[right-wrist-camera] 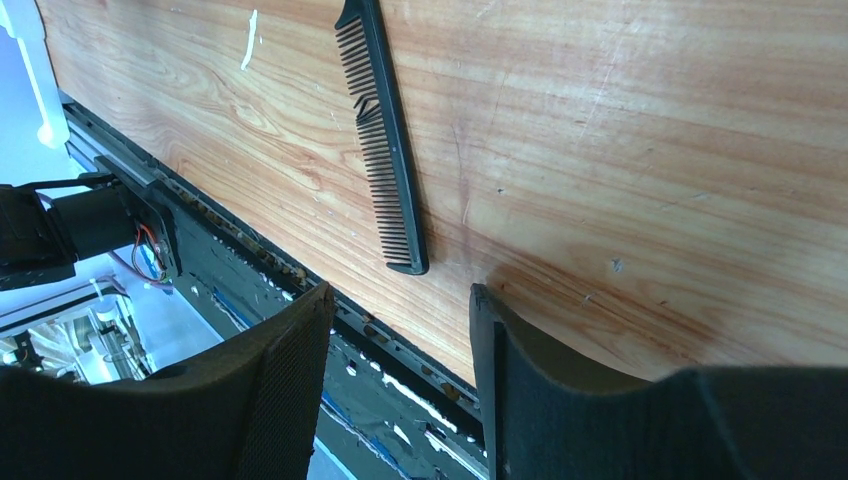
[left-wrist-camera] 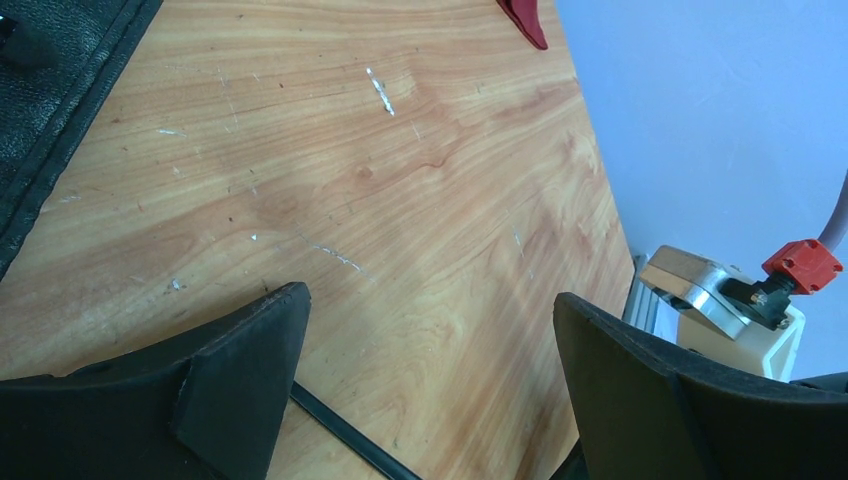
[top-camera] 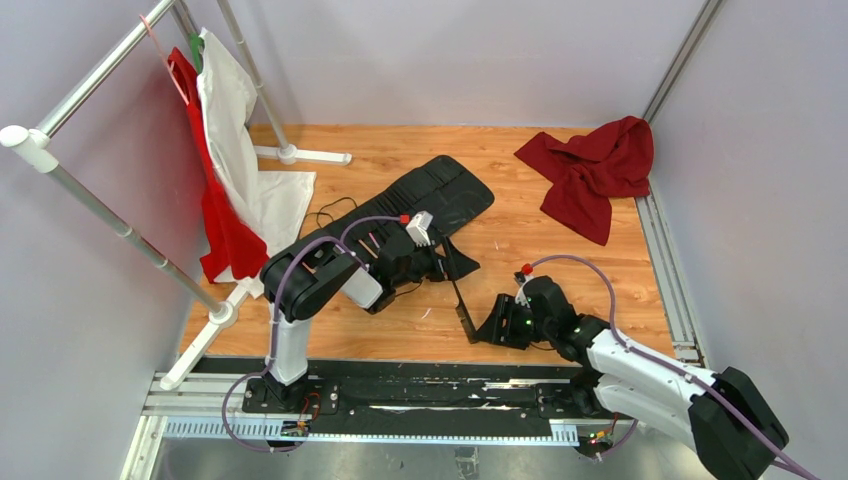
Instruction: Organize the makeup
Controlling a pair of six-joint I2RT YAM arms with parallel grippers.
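A black comb [top-camera: 466,320] with a thin tail lies on the wooden table between my two grippers. In the right wrist view its toothed part [right-wrist-camera: 395,170] shows clearly, with the end just beyond my open right gripper and nothing between the fingers. My left gripper stands open, its fingers wide apart. The comb's thin tail [left-wrist-camera: 352,433] passes low between them, partly hidden by the left-hand finger [left-wrist-camera: 240,370]. Behind the left arm, a black makeup roll [top-camera: 447,190] lies unrolled, its near part covered by that arm.
A dark red cloth [top-camera: 600,175] lies at the back right. A white rack [top-camera: 80,85] with red and white garments stands at the left. Bare table [top-camera: 560,225] lies between the roll and the red cloth. The two grippers are close together.
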